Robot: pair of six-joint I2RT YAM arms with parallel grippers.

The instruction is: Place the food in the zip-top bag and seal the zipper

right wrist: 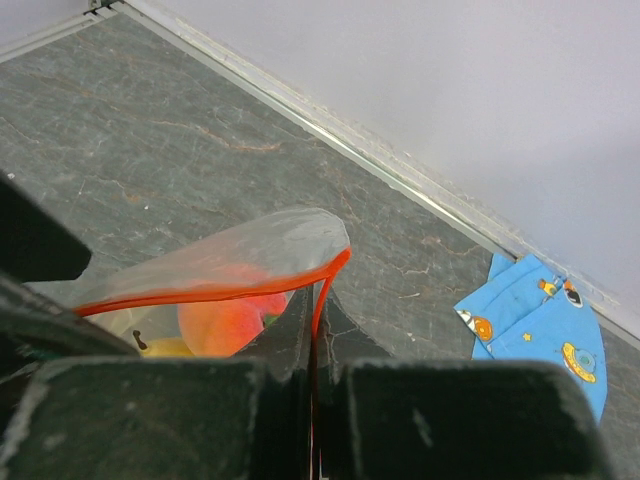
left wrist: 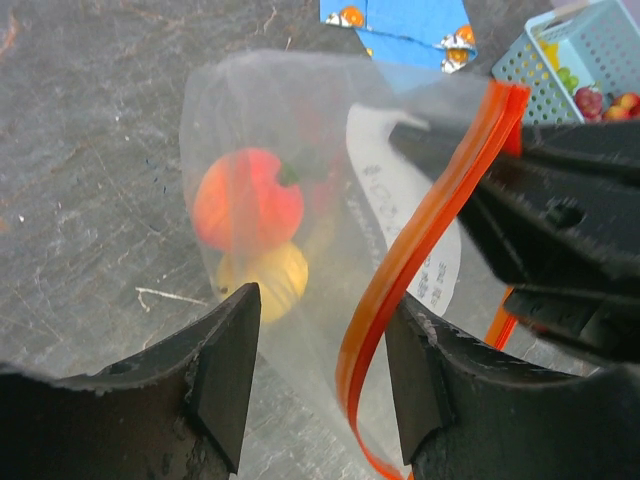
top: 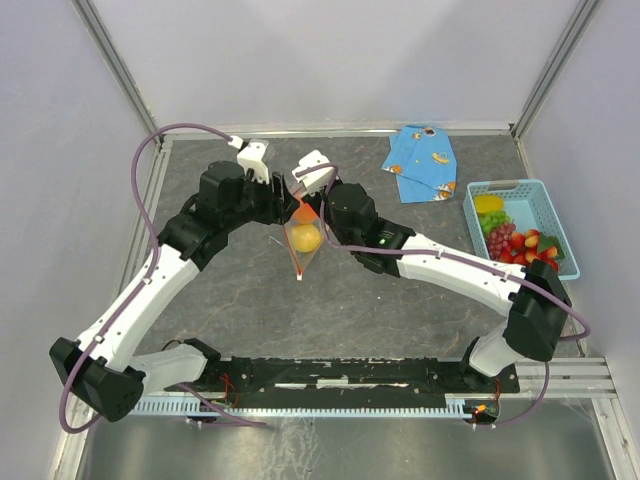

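A clear zip bag with orange zipper (left wrist: 420, 240) stands between my grippers, holding a peach-red fruit (left wrist: 245, 200) and a yellow fruit (left wrist: 275, 275). In the left wrist view my left gripper is open, its fingers either side of the bag near one zipper strip. In the right wrist view my right gripper is shut on the bag's orange edge, which runs up from between its fingertips. Both grippers are close together over the middle of the mat in the top view.
A blue patterned cloth (top: 420, 160) lies at the back right. A light blue basket (top: 475, 230) of assorted fruit and vegetables stands at the far right. Grey mat is clear in front of the bag.
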